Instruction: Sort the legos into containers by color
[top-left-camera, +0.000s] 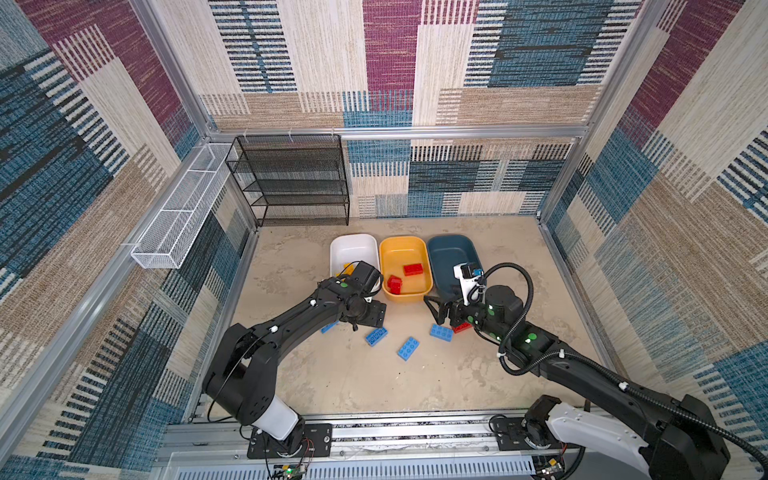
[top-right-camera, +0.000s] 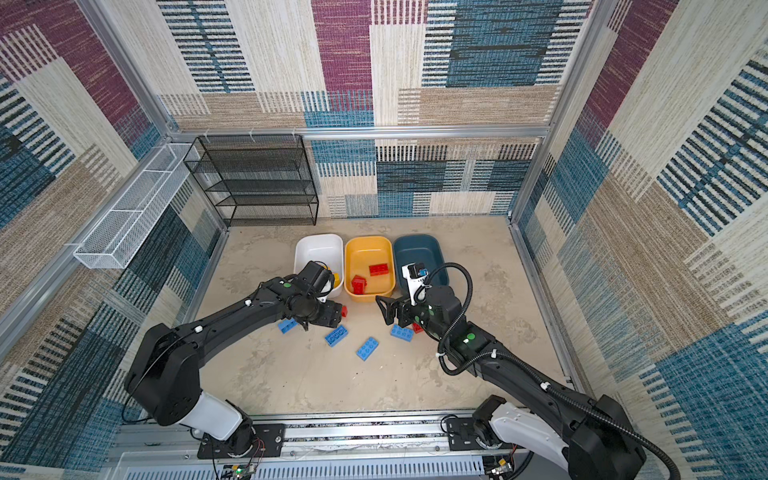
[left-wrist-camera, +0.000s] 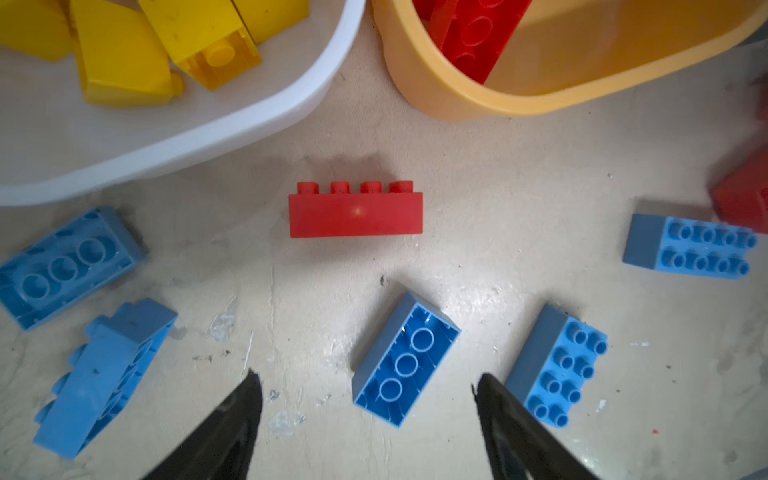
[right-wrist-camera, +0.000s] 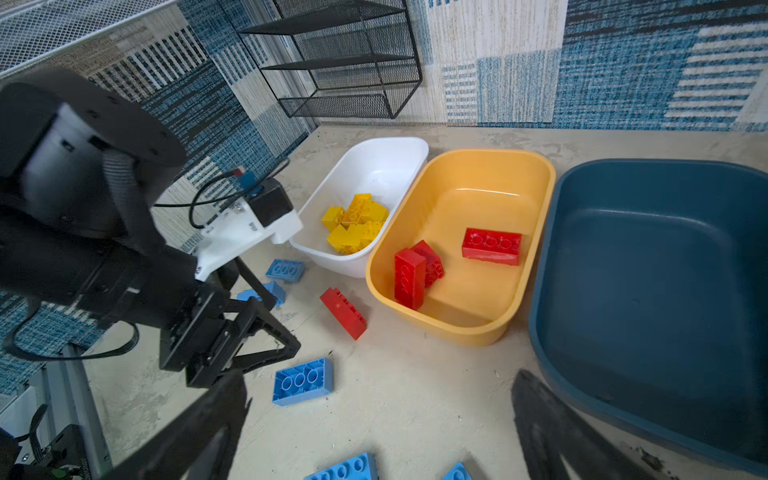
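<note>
Several yellow bricks (right-wrist-camera: 357, 224) lie in the white container (right-wrist-camera: 320, 254). In the orange container (right-wrist-camera: 472, 329) beside it are a few red bricks (right-wrist-camera: 491, 245); the dark blue container (right-wrist-camera: 656, 288) looks empty. On the table, a red brick (left-wrist-camera: 356, 214) lies on its side in front of the white and orange containers. Several blue bricks (left-wrist-camera: 406, 357) are spread around it, and another red brick (left-wrist-camera: 744, 192) touches or nearly touches a blue one at right. Above the table my left gripper is open, empty, over the bricks. My right gripper is open too, in front of the containers.
A black wire shelf (top-left-camera: 292, 180) stands at the back left, and a white wire basket (top-left-camera: 184, 208) hangs on the left wall. The two arms reach in close to each other. Bare table lies toward the front and far right.
</note>
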